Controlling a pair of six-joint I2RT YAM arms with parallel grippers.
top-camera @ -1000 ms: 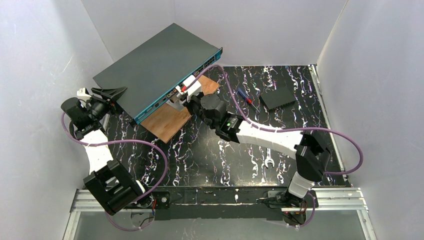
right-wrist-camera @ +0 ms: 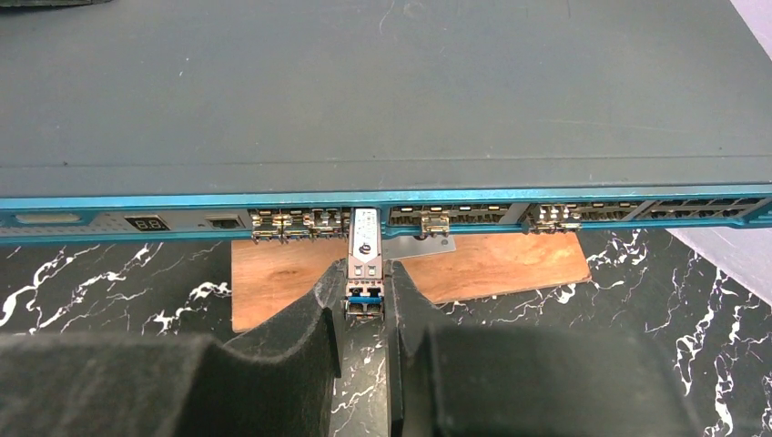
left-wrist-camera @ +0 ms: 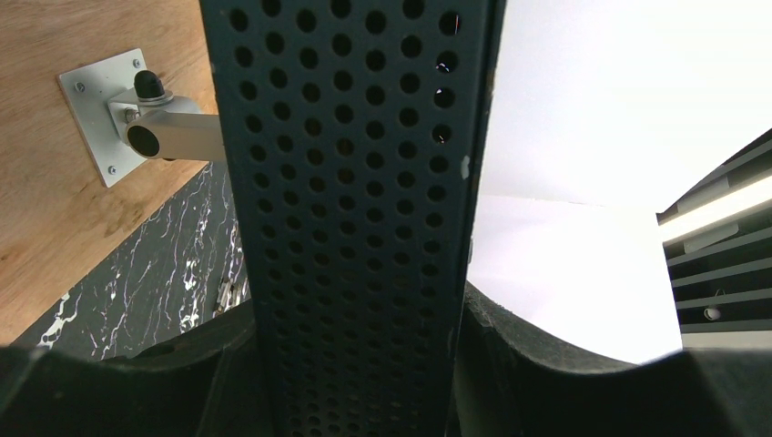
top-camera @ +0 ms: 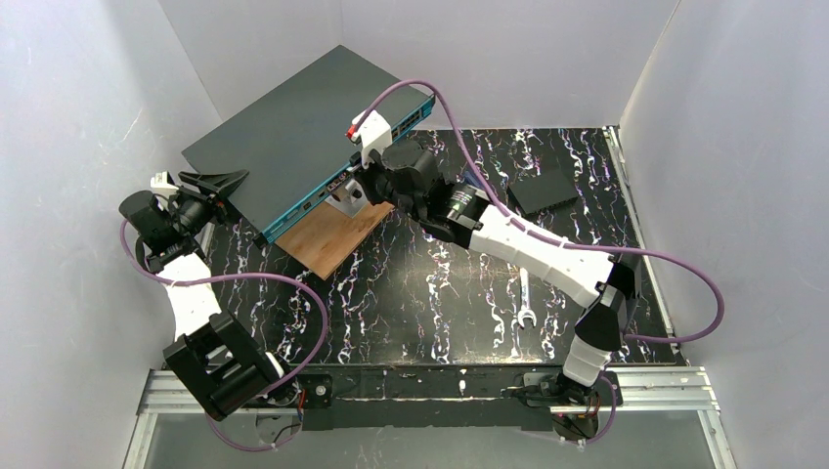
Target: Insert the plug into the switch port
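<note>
The switch (top-camera: 303, 117) stands raised and angled at back left, its blue port face toward the lower right. My left gripper (top-camera: 220, 186) is shut on the switch's corner; in the left wrist view the perforated side panel (left-wrist-camera: 355, 200) fills the space between its fingers. My right gripper is shut on the plug (right-wrist-camera: 364, 246), a silver module with a blue latch, whose far end is at the port row, just right of several occupied ports (right-wrist-camera: 296, 225). How deep it sits in the port I cannot tell.
A wooden board (top-camera: 318, 244) with a metal bracket (left-wrist-camera: 91, 109) is under the switch. A dark flat box (top-camera: 543, 191) lies at right and a wrench (top-camera: 525, 308) in front of it on the marble surface. The white walls stand close around.
The left arm and switch look unchanged.
</note>
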